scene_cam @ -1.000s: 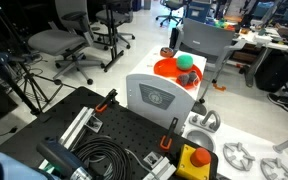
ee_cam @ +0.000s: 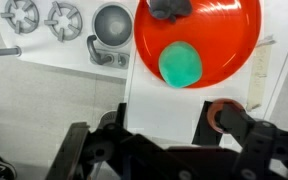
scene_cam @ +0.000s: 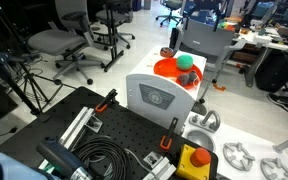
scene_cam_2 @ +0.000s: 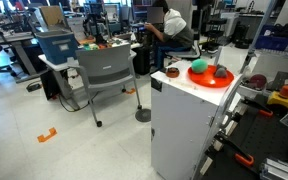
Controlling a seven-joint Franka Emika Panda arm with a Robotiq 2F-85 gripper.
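In the wrist view my gripper stands open, its dark fingers wide apart at the bottom, with nothing between them. Ahead of the fingers is a red plate [ee_cam: 216,52] on a white surface. It carries a rounded green item [ee_cam: 180,64] and a dark grey item [ee_cam: 169,8], cut off by the top edge. A brown round item [ee_cam: 222,113] lies beside the plate, close to the right finger and partly covered by it. Exterior view 1 also has the green item [scene_cam: 185,61] and the grey item [scene_cam: 188,78] on the red plate [scene_cam: 166,68]. Neither exterior view clearly shows the gripper.
A small sink [ee_cam: 113,24] with a grey faucet [ee_cam: 102,54] and stove burners [ee_cam: 62,18] adjoin the white surface. A yellow box with a red button [scene_cam: 195,161] and coiled black cable [scene_cam: 102,157] lie nearer the arm. A grey chair [scene_cam_2: 107,76] stands behind.
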